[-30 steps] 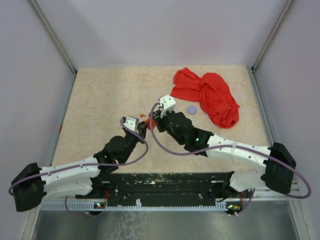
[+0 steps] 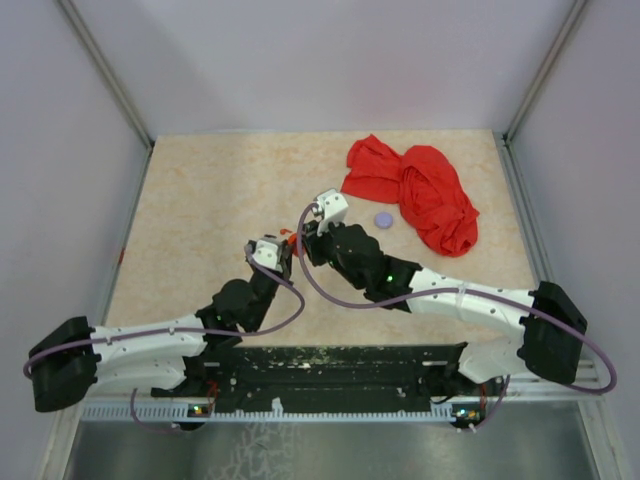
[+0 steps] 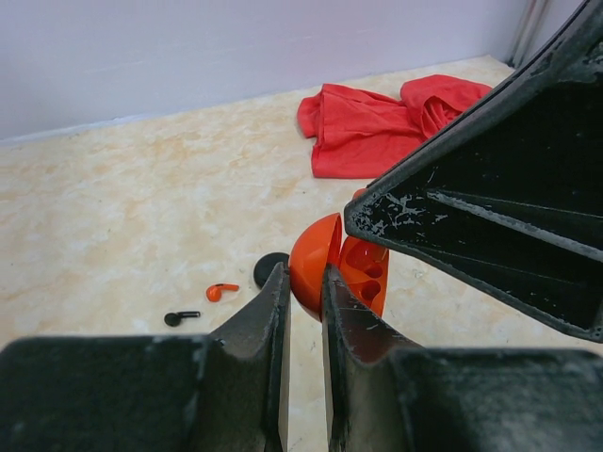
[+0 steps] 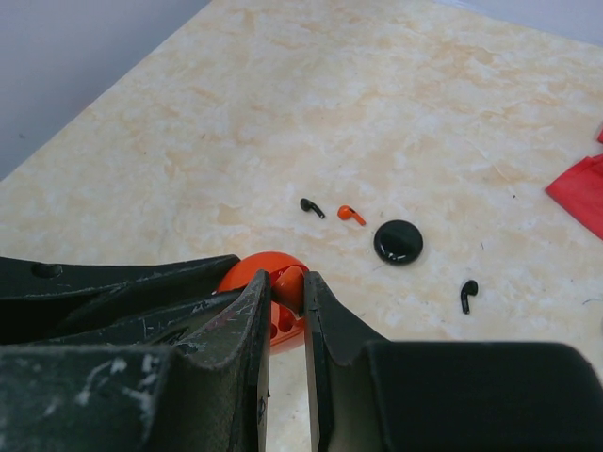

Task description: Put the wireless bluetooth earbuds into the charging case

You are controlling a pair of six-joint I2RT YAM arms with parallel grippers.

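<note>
The orange charging case [image 3: 311, 264] is held upright with its lid open, its earbud slots showing, by my left gripper [image 2: 285, 250], shut on it. My right gripper [image 2: 310, 232] is shut on a small orange earbud [image 4: 288, 287], right at the case's mouth; how far the earbud sits in a slot is unclear, as fingers cover it. On the table lie another orange earbud [image 4: 349, 213], a black earbud [image 4: 310, 206], a second black one [image 4: 468, 292] and a round black case [image 4: 398, 242].
A crumpled red cloth [image 2: 430, 200] lies at the back right, with a small lilac round object [image 2: 383, 219] beside it. The left part of the table is clear.
Both arms have shifted slightly down and left in the top view, staying together at the case.
</note>
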